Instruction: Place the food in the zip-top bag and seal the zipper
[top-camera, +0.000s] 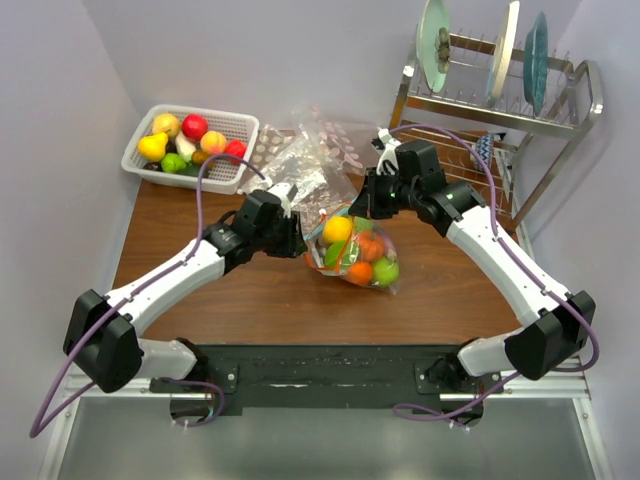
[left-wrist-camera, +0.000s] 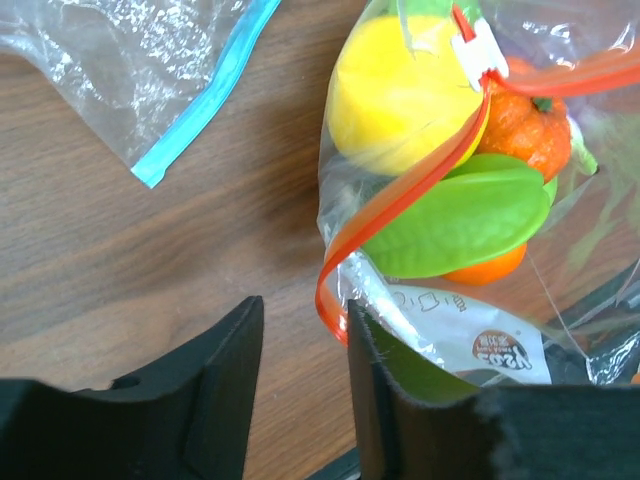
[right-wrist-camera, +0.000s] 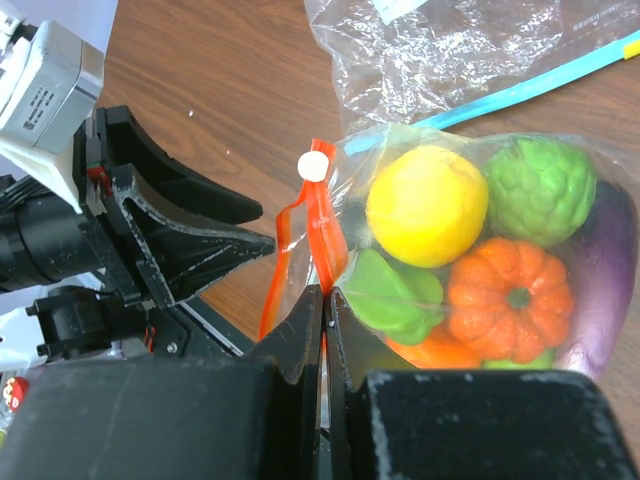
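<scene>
A clear zip bag (top-camera: 392, 245) with an orange zipper strip (left-wrist-camera: 405, 190) lies in mid-table. Through its plastic show a yellow fruit (right-wrist-camera: 427, 206), an orange pumpkin (right-wrist-camera: 510, 300), a green star fruit (left-wrist-camera: 460, 220) and a purple eggplant (right-wrist-camera: 603, 275). A white slider (left-wrist-camera: 480, 55) sits on the strip. My left gripper stands open at the bag's left corner, the strip's bend beside its right finger. My right gripper is shut over the bag's mouth. Orange strip shows right at its tips; whether any is pinched, I cannot tell.
Empty clear bags with blue zippers (left-wrist-camera: 210, 95) lie behind and left of the filled bag. A white basket (top-camera: 185, 110) of toy food stands back left, a dish rack (top-camera: 520, 105) with plates back right. The front of the table is bare.
</scene>
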